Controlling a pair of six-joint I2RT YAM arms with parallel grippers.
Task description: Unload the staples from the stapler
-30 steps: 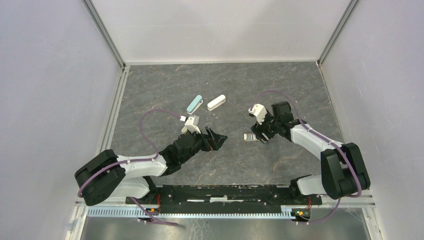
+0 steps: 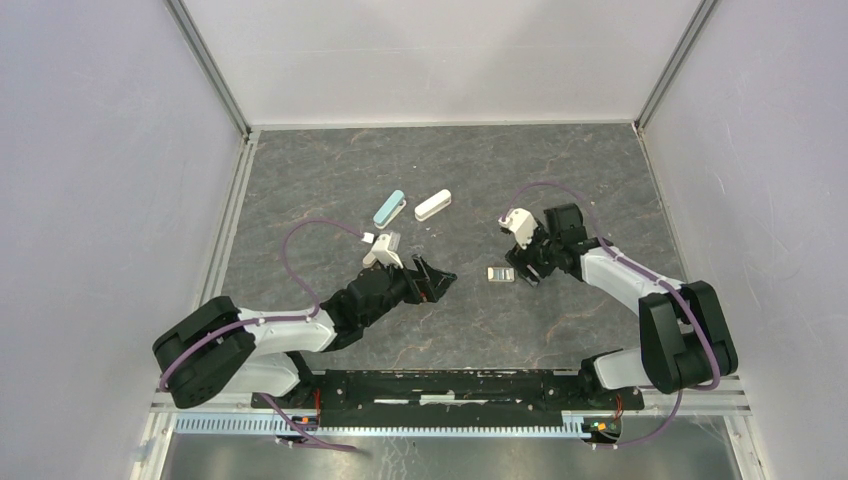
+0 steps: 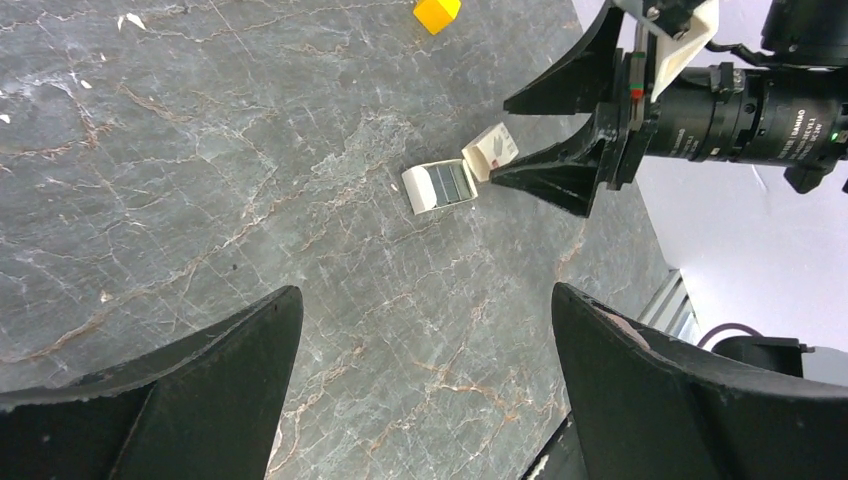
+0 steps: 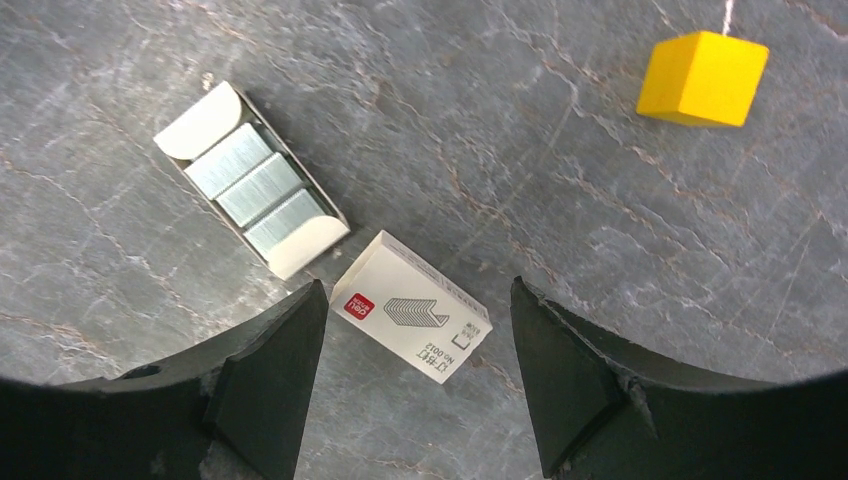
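Note:
A light blue stapler [image 2: 390, 208] and a white stapler [image 2: 433, 205] lie side by side toward the back of the table. Rows of staples show in an open box [image 4: 256, 184], with its printed sleeve [image 4: 408, 312] beside it. Around that sleeve, my right gripper is open; the sleeve's left end is close to one finger, and I cannot tell whether they touch. Left of the staple box, my left gripper [image 2: 446, 279] stands open over bare table. Only table and the distant box show between its fingers in the left wrist view.
A yellow cube [image 4: 703, 80] sits apart from the box, on its far side in the right wrist view. A pale object [image 2: 370, 260] is partly hidden by the left arm. Bare table [image 2: 440, 335] lies between the arms in front.
My right gripper is slightly farther right than it was about a second ago. The sleeve now shows as a separate piece at the staple box's right end. The left arm has barely moved.

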